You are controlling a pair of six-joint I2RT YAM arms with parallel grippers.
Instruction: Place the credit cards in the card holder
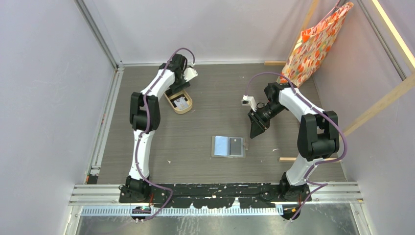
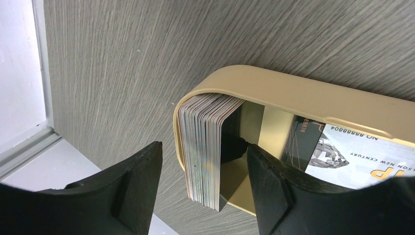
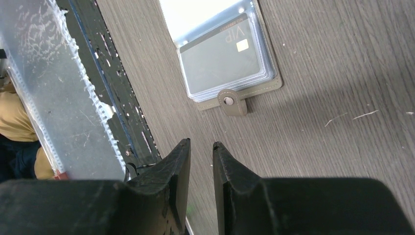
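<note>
A tan oval box (image 2: 254,81) holds a stack of cards (image 2: 203,147) standing on edge at one end, with a dark card face toward the inside. More cards (image 2: 364,159) lie flat on its floor. Over that end hangs my left gripper, open, its fingers on either side of the stack and apart, nothing visibly pinched. The card holder (image 3: 227,61) lies spread on the table, a grey VIP card showing in its clear pocket. Beyond the holder's snap tab (image 3: 234,103), my right gripper is part open and empty.
Bare table (image 1: 210,103) lies between the box and the card holder. A patterned orange cloth (image 1: 318,41) hangs at the back right. A wooden strip (image 1: 303,159) lies near the right arm's base.
</note>
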